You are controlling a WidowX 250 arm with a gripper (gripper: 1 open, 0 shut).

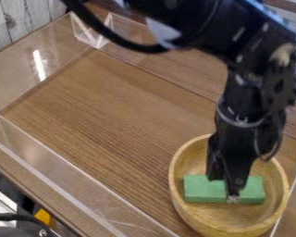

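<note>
My black gripper (232,172) hangs over a round wooden bowl (195,218) at the lower right, its fingertips at a green rectangular block (207,190) lying inside. The fingers look shut, and I see nothing held between them; the block rests in the bowl, partly behind the fingertips.
The wooden floor (101,111) to the left and middle is clear. Clear low walls (27,65) edge it at the left and back. Cables (21,208) lie outside at the lower left.
</note>
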